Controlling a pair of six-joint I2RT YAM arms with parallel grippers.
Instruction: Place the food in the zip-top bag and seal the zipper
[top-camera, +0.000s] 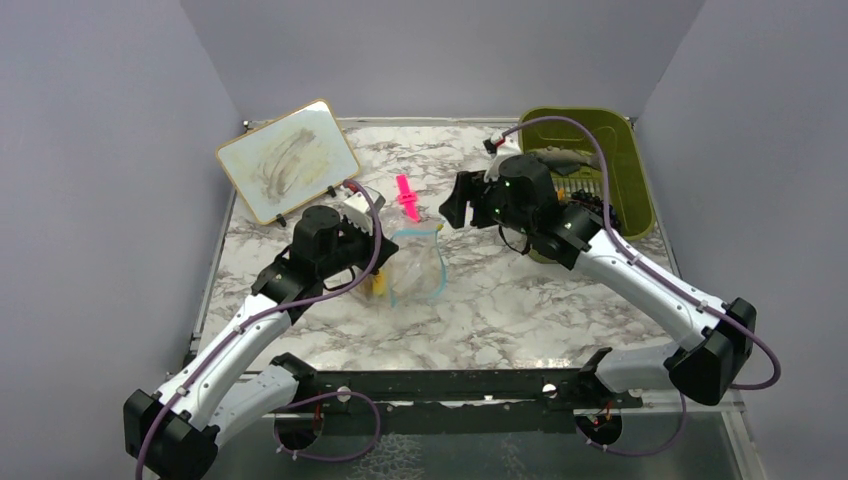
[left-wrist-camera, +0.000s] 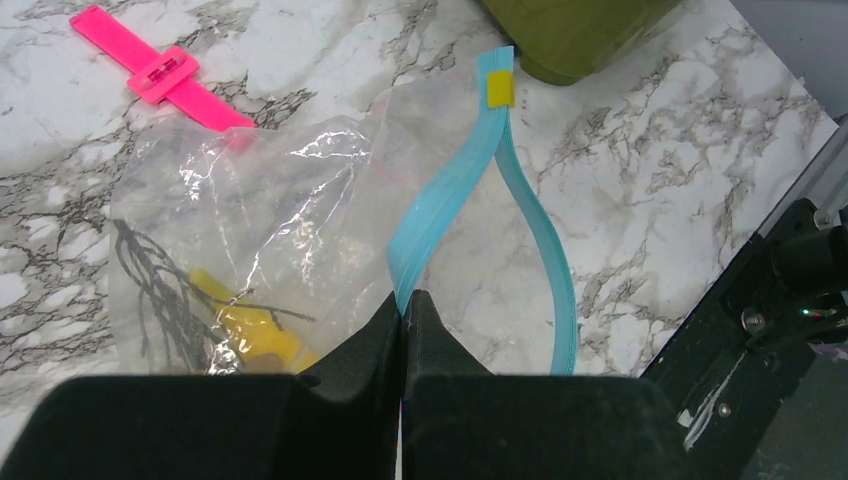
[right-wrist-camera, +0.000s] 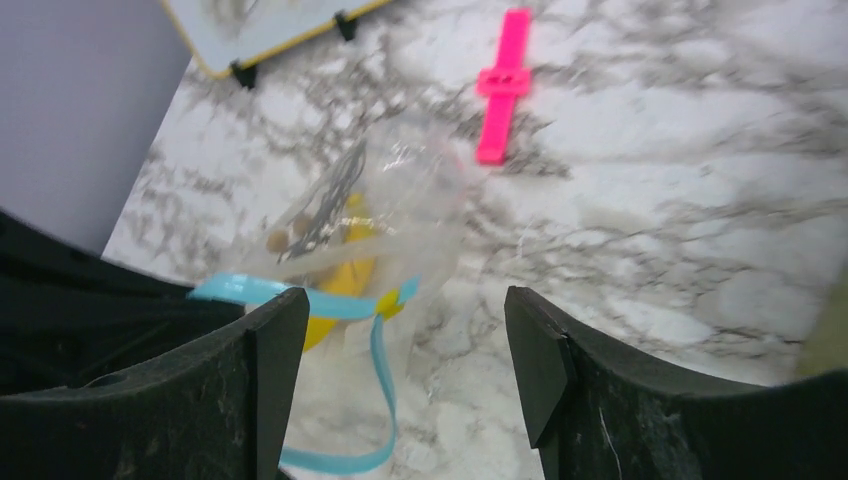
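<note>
A clear zip top bag (left-wrist-camera: 290, 200) lies on the marble table with its blue-edged mouth (left-wrist-camera: 540, 225) parted. A yellow slider (left-wrist-camera: 501, 88) sits at one end of the zipper, where the two blue strips meet. Inside the bag are a yellow food item (left-wrist-camera: 255, 330) and some dark thin strands (left-wrist-camera: 160, 280). My left gripper is shut on one blue strip of the mouth. Right of the bag and above the table, my right gripper stands open, nothing between its fingers; beyond the gap the slider shows in the right wrist view.
A pink strap-like piece (top-camera: 407, 198) lies just behind the bag. At the back left leans a whiteboard (top-camera: 288, 162). The green bin (top-camera: 640, 190) at the right holds a grey fish (top-camera: 562, 157) and dark grapes (top-camera: 592, 205). The front right table is clear.
</note>
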